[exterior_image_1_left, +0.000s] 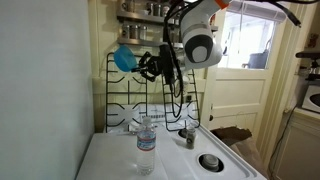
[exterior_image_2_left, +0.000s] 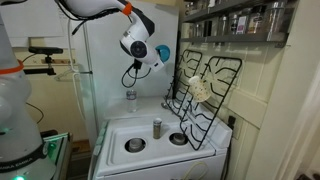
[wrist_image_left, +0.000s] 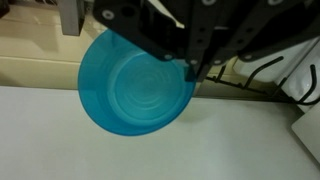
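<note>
A translucent blue cup (exterior_image_1_left: 125, 58) hangs in the air above the white counter, held at its rim by my gripper (exterior_image_1_left: 142, 66). In the wrist view the round mouth and inside of the cup (wrist_image_left: 140, 85) fill the middle, with the dark gripper over its upper edge. The fingers are shut on the thin rim, though the exact contact is hard to make out. From the other side, the cup (exterior_image_2_left: 165, 53) shows just beyond the fingertips, high above the counter.
A clear water bottle (exterior_image_1_left: 147, 147) stands upright on the counter (exterior_image_1_left: 108, 158). On the white stove top are a small jar (exterior_image_2_left: 157, 128) and burners. Behind rise a black wire rack (exterior_image_2_left: 210, 100) with a cream-colored item (exterior_image_2_left: 200, 89) and shelves of jars (exterior_image_2_left: 235, 25).
</note>
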